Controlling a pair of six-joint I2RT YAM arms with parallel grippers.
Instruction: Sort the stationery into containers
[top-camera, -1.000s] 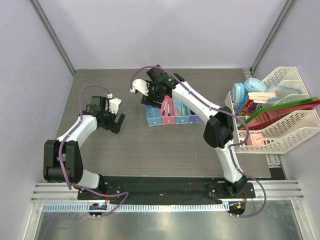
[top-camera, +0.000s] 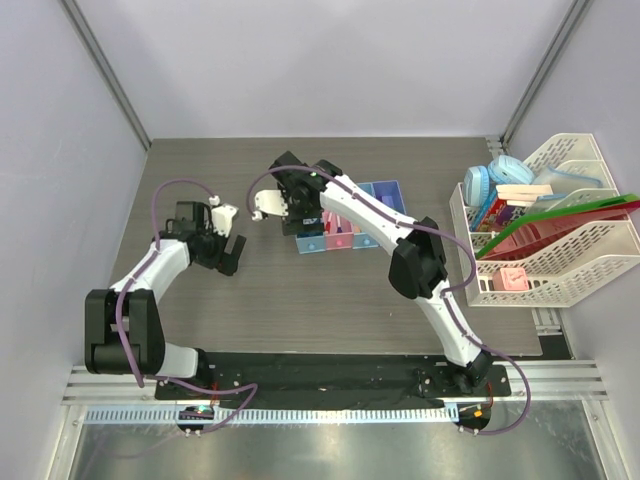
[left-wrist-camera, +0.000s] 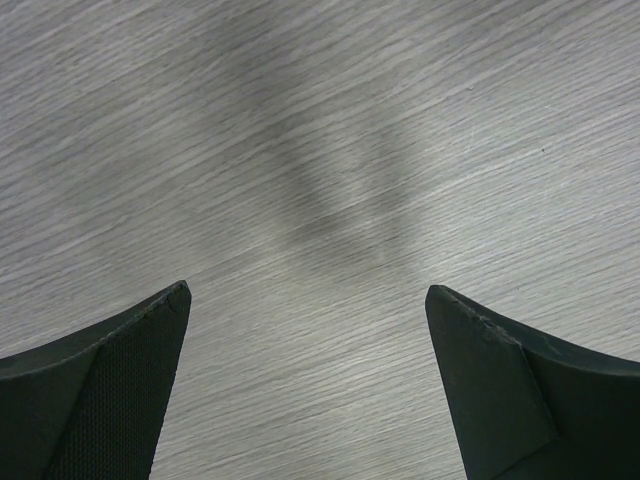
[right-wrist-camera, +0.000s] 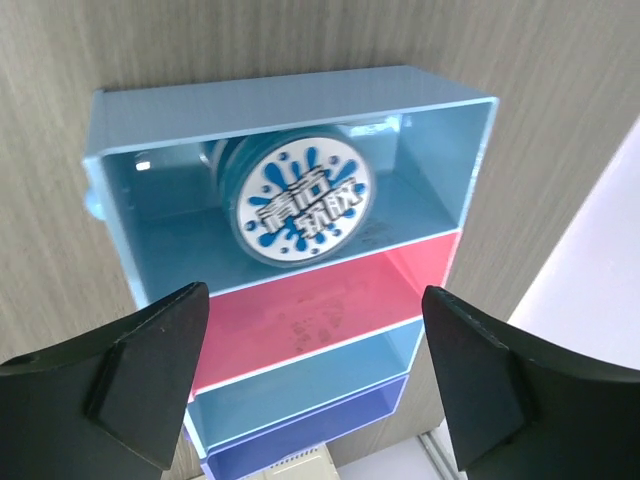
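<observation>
In the right wrist view, a round item with a white lid and blue splash print (right-wrist-camera: 303, 198) lies inside the light-blue compartment (right-wrist-camera: 180, 240) of the sorting box. My right gripper hangs over that box with its fingers apart and nothing between them. Seen from the top, the right gripper (top-camera: 303, 226) covers most of the box's left blue section (top-camera: 311, 244). A pink compartment (top-camera: 339, 241) sits beside it, with pens partly visible. Off to the left, my left gripper (top-camera: 232, 256) stands open over bare table; only wood grain shows between its fingers.
A white basket (top-camera: 560, 285) at the right holds headphones (top-camera: 477, 186), books, a green and red folder (top-camera: 560, 228) and a pink box (top-camera: 510, 279). The table's front middle (top-camera: 300, 310) is clear.
My right gripper and forearm have shifted left and toward the front, now over the box's left section. The left arm has moved only slightly.
</observation>
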